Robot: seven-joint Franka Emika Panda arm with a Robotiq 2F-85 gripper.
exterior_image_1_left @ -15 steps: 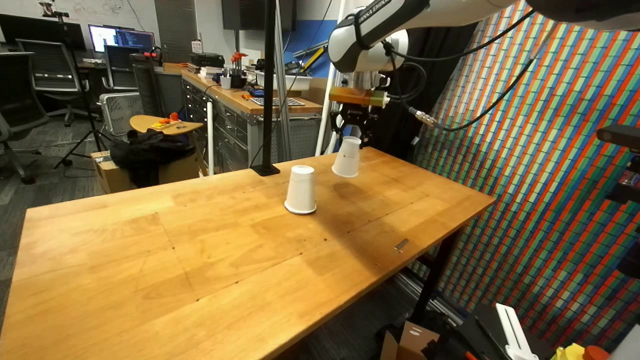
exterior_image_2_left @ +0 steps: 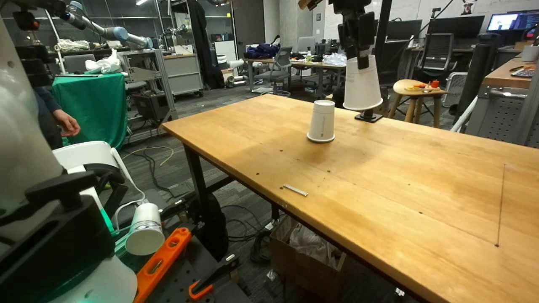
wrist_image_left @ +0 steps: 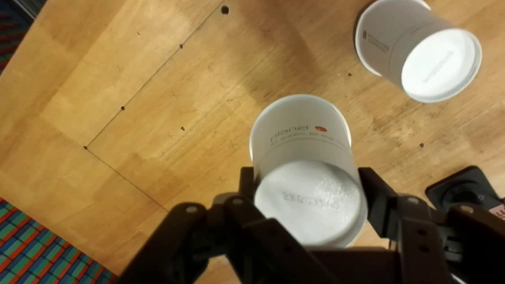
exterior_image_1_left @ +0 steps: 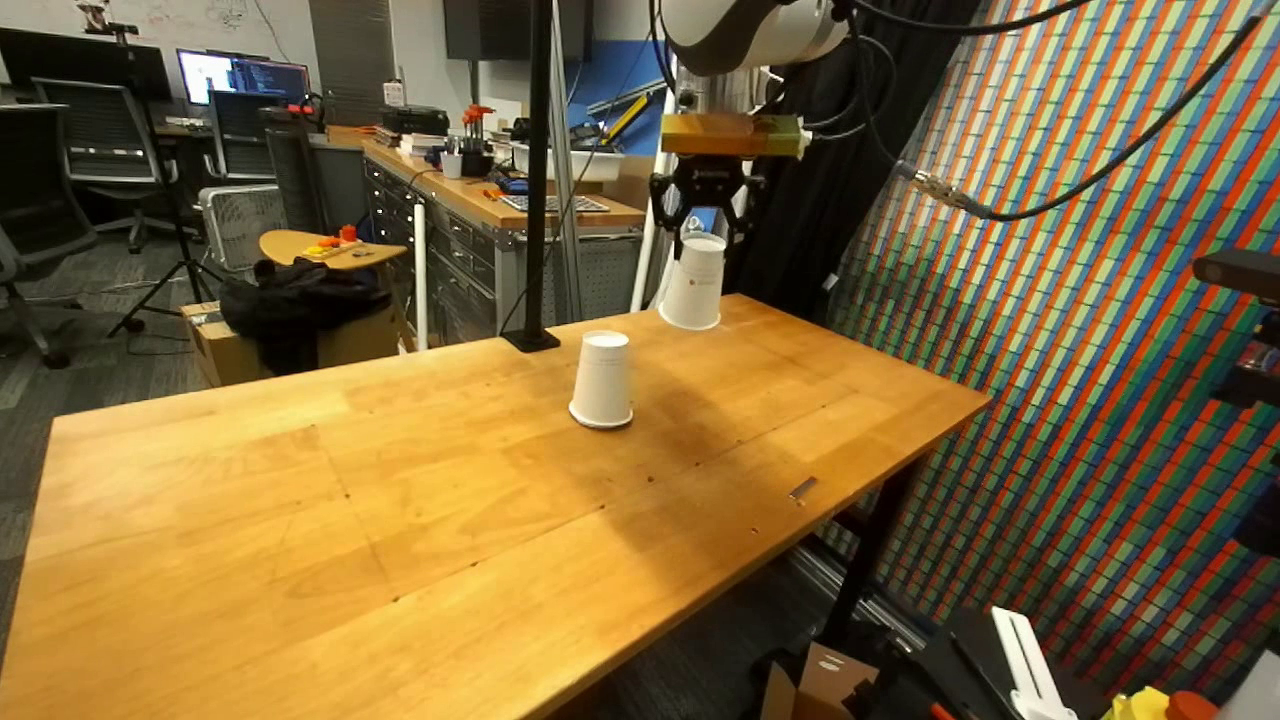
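Note:
Raised above the table, an upside-down white paper cup (exterior_image_1_left: 692, 292) is pinched near its base end by my gripper, which is shut on it. In the wrist view this held cup (wrist_image_left: 300, 142) shows printed lettering and its closed base, with a black finger at each side. A second white cup (exterior_image_1_left: 602, 382) stands upside down on the wooden table, apart from the held one. The wrist view has this standing cup (wrist_image_left: 416, 47) at the upper right; exterior view 2 shows the standing cup (exterior_image_2_left: 322, 121) lower than the held cup (exterior_image_2_left: 362, 86).
A black post on a foot plate (exterior_image_1_left: 531, 340) rises from the table's back edge. A small metal strip (exterior_image_2_left: 295, 190) lies near the opposite edge. Most of the wooden tabletop (exterior_image_1_left: 360, 528) is bare.
My gripper has lifted the held cup higher, and it appears larger in exterior view 1. The standing cup has stayed in place.

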